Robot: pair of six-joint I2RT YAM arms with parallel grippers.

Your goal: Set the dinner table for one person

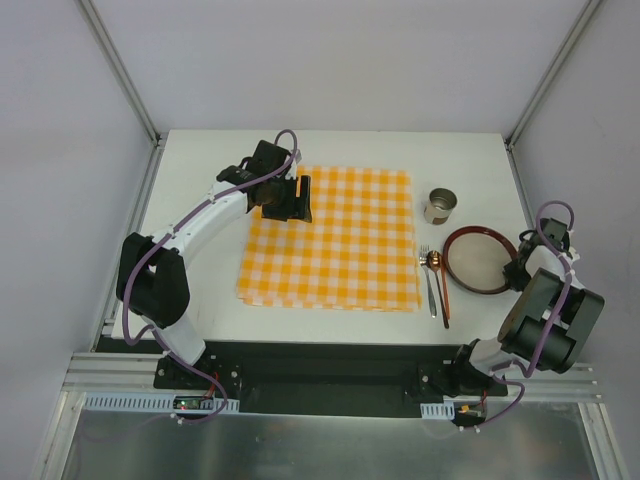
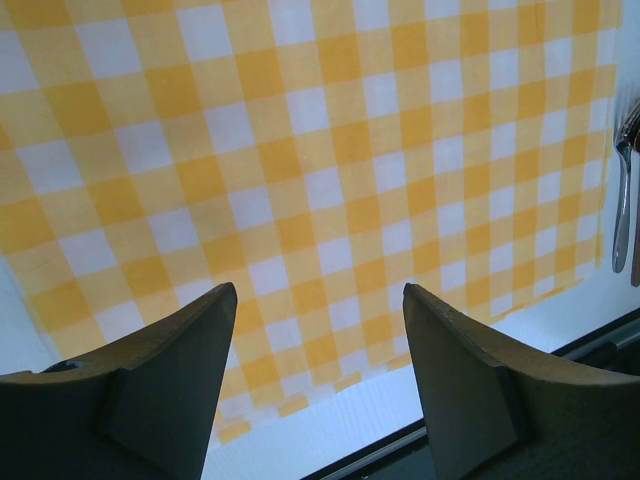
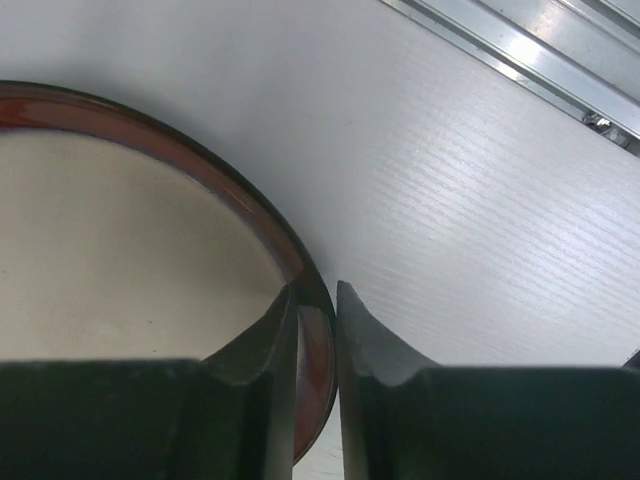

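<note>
A beige plate with a brown rim (image 1: 475, 260) lies at the right of the table. My right gripper is at that plate's right rim, fingertips either side of the rim with a narrow gap. A yellow checked placemat (image 1: 330, 240) covers the middle. My left gripper stands open above it, nothing between its fingers. A fork (image 1: 430, 280), a spoon (image 1: 436, 262) with a reddish utensil beside it, and a metal cup (image 1: 440, 205) stand between placemat and plate.
The white table (image 1: 200, 145) is clear at the left and back. Metal rails (image 1: 550, 70) run along the sides, near the right gripper.
</note>
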